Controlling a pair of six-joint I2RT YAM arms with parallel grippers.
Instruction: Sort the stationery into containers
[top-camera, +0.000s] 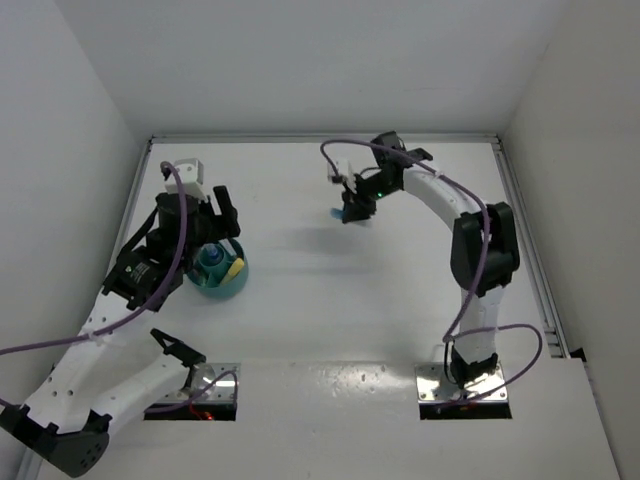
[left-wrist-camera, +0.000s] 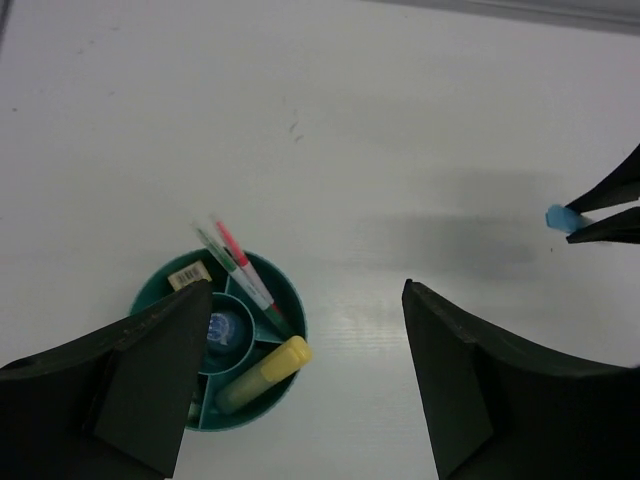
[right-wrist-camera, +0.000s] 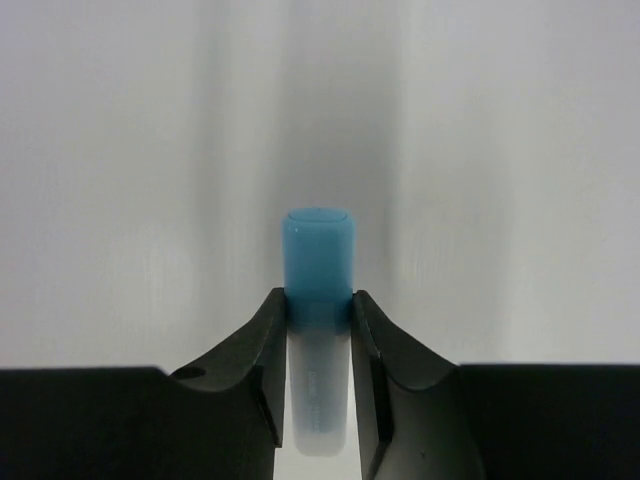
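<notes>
A round teal divided container (top-camera: 225, 285) sits at the left under my left arm; in the left wrist view it holds red and green pens (left-wrist-camera: 243, 267), a yellow-capped glue stick (left-wrist-camera: 265, 372) and a small beige block (left-wrist-camera: 189, 275). My left gripper is open above it, nothing between its fingers. Near the table's upper middle, my right gripper is shut on a blue-capped translucent stick (right-wrist-camera: 318, 245), held above the white surface.
The white table (top-camera: 300, 280) is clear in the middle and at the back, bordered by a metal rail (top-camera: 300, 136) and grey walls.
</notes>
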